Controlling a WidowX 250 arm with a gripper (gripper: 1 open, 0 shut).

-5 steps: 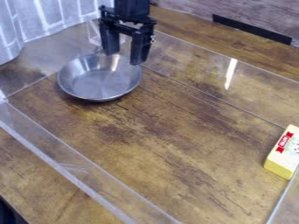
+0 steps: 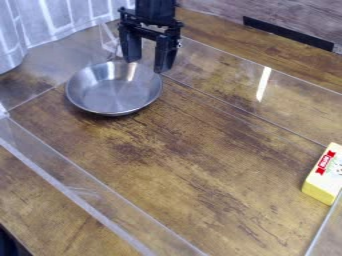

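My black gripper [image 2: 148, 52] hangs open over the back part of a round steel pan [image 2: 112, 93] at the upper left of the camera view, its two fingers spread apart. I see nothing held between them. The pan rests on the wooden surface. A yellow box [image 2: 322, 178] with a red and white label lies at the far right.
Clear plastic walls edge the wooden surface [image 2: 187, 180], with a pale wrinkled covering [image 2: 47, 20] at the upper left. The middle and lower middle of the surface are bare.
My gripper has shifted very slightly over the last second. The pan and the yellow box look unmoved.
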